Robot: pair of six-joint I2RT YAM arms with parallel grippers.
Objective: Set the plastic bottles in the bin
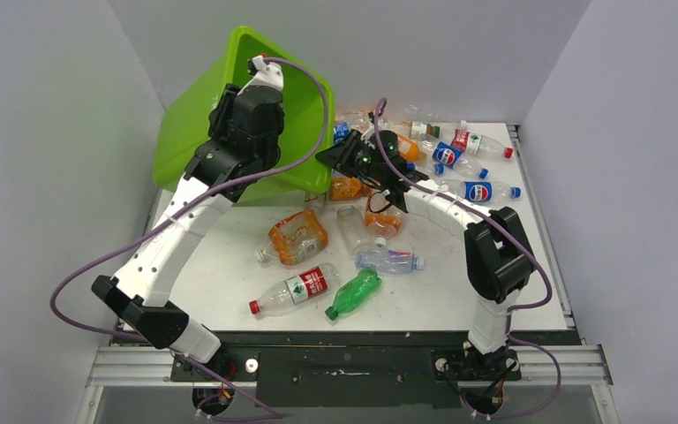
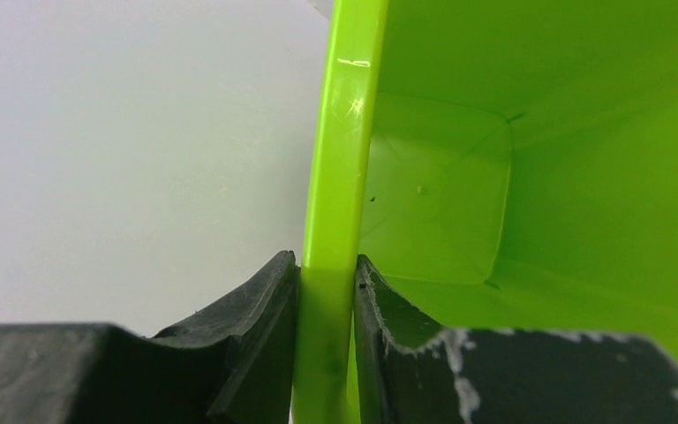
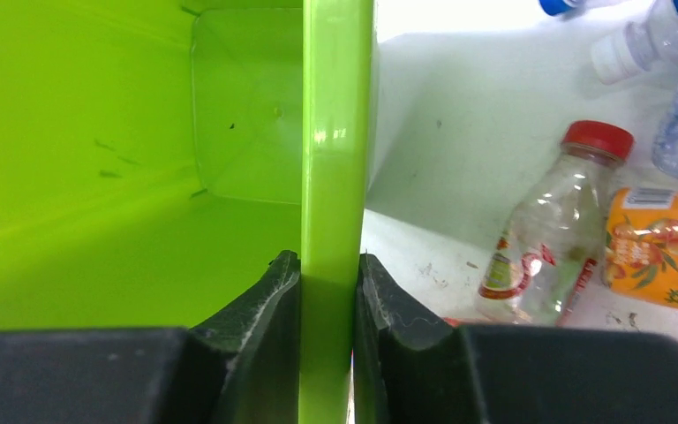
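Note:
A green bin (image 1: pixel 196 115) is tilted at the back left of the table, its mouth facing right and upward. Its left rim passes between the fingers of my left gripper, shut on it. On the opposite rim my right gripper is likewise shut. The bin's floor (image 2: pixel 437 190) looks bare in both wrist views. Plastic bottles lie on the table: a red-capped clear one (image 1: pixel 293 290), a green one (image 1: pixel 353 294), a crumpled orange-labelled one (image 1: pixel 295 238) and a blue-capped clear one (image 1: pixel 388 260).
Several more bottles crowd the back right, among them one with a Pepsi label (image 1: pixel 479 192). White table surface (image 1: pixel 459 300) is free at the front right. Grey walls close in on the left, back and right.

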